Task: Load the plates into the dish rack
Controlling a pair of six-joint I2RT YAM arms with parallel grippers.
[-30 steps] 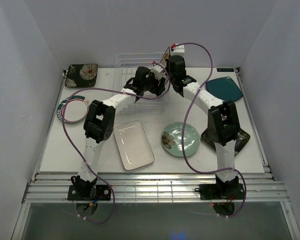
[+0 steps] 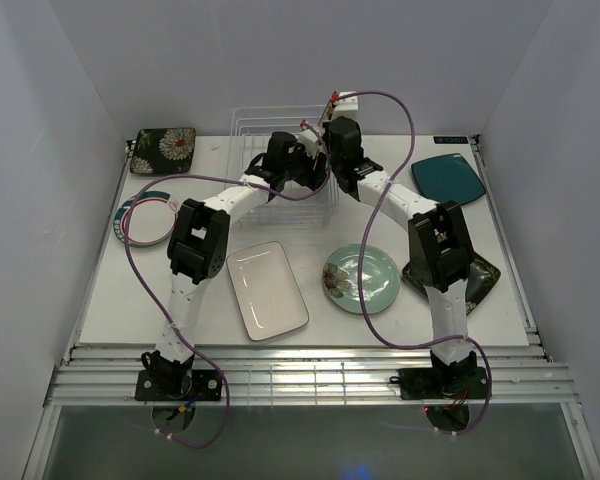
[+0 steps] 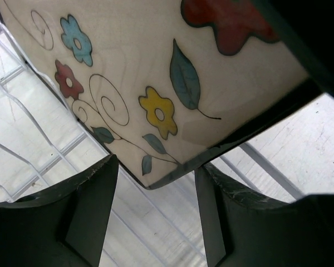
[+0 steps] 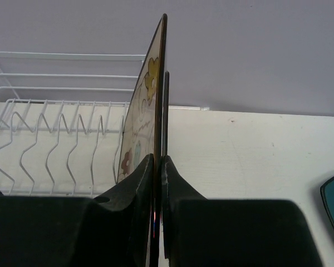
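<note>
A square floral plate (image 4: 142,119) stands nearly upright at the right end of the white wire dish rack (image 2: 244,125). My right gripper is shut on its edge. My left gripper is at the plate's lower corner, seen up close in the left wrist view, its fingers part open around that corner; whether they touch it is unclear. In the top view both grippers largely hide the plate. The rack slots to the left look empty in the right wrist view.
A dark floral plate (image 2: 162,151) and striped plate (image 2: 150,218) lie left; a white plate (image 2: 267,289) and green plate (image 2: 370,280) in front; a teal plate (image 2: 448,178) and dark plate (image 2: 482,280), partly under my right arm, at right.
My right gripper has moved slightly left, toward the rack, with the plate. The left arm has barely moved.
</note>
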